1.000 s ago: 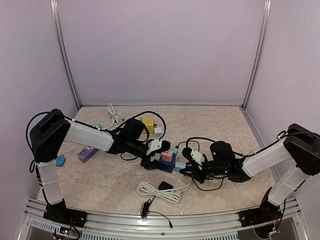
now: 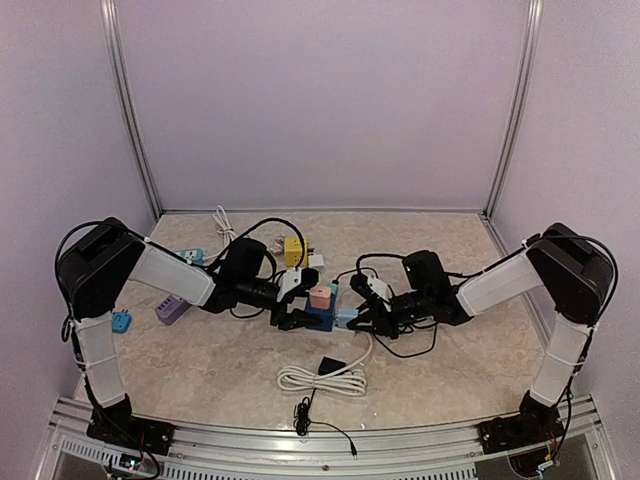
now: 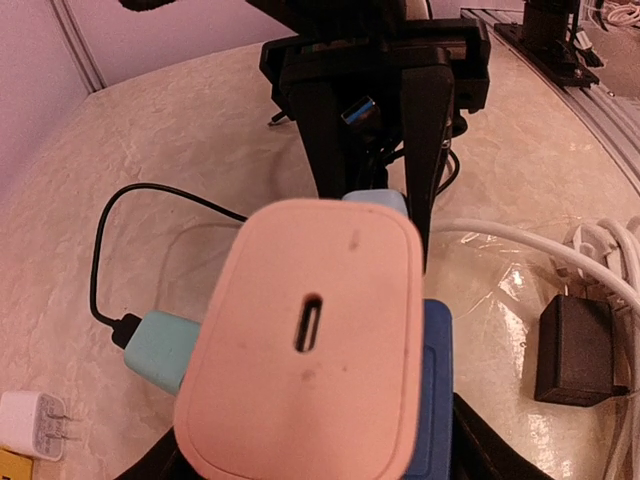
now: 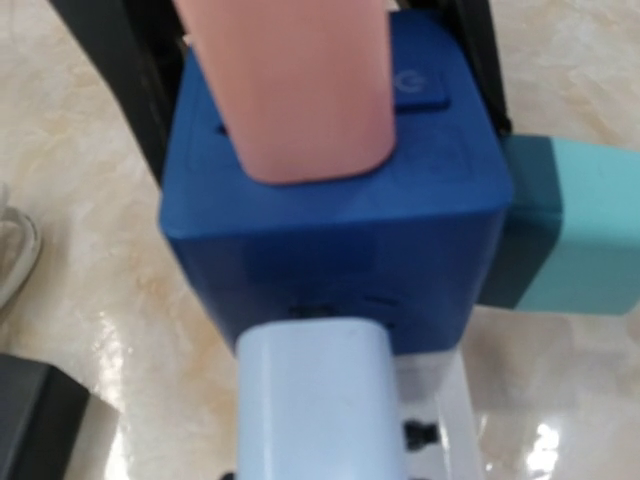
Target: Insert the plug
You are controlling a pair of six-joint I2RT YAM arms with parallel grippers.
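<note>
A blue cube socket [image 4: 330, 250] sits centre table, with a pink plug [image 3: 298, 340] on its top and a teal plug [image 4: 590, 225] on its far side. My left gripper [image 2: 300, 318] is shut on the blue socket from the left. My right gripper [image 2: 355, 322] is shut on a light blue plug [image 4: 316, 400], held against the socket's right face; whether its prongs are inside is hidden.
A white coiled cable [image 2: 320, 381] and black adapter [image 3: 575, 350] lie in front. A yellow socket [image 2: 294, 252], white charger [image 3: 28, 425] and purple strip [image 2: 172, 308] lie behind and left. The back right is clear.
Both arms have shifted left together, carrying the blue socket and light blue plug with them, and have risen slightly in the top view.
</note>
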